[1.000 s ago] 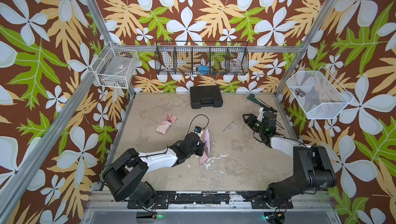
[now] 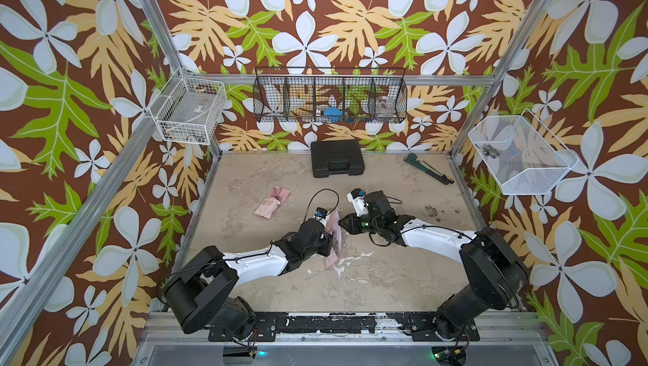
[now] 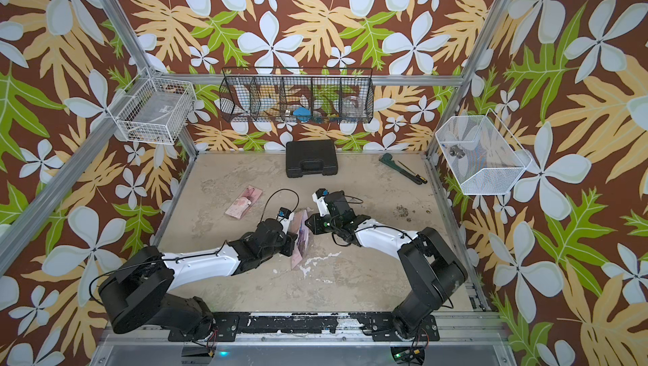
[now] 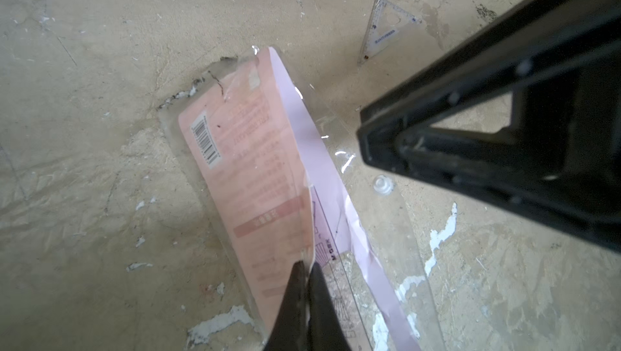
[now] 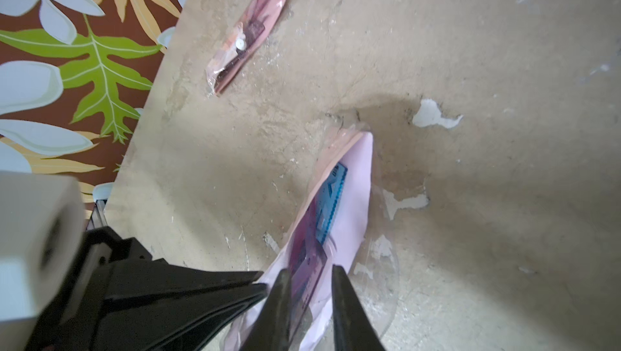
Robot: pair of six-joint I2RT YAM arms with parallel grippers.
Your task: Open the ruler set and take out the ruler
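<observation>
The ruler set is a pink-backed clear pouch standing open near the table's middle. My left gripper is shut on one edge of its mouth, with the pink sheet pinched between the fingertips. Inside the pouch a blue ruler shows, along with purplish pieces. From the right, my right gripper is at the pouch's mouth, its fingers partly apart over the contents; whether they touch anything is unclear. A clear triangle lies loose on the table beyond the pouch.
A second pink packet lies to the left. At the back are a black case and a green-handled tool. Wire baskets hang on the walls. The table's front left is clear.
My right gripper has come leftward from the right side of the table to the pouch, passing the loose triangle. The left gripper has stayed nearly still at the pouch.
</observation>
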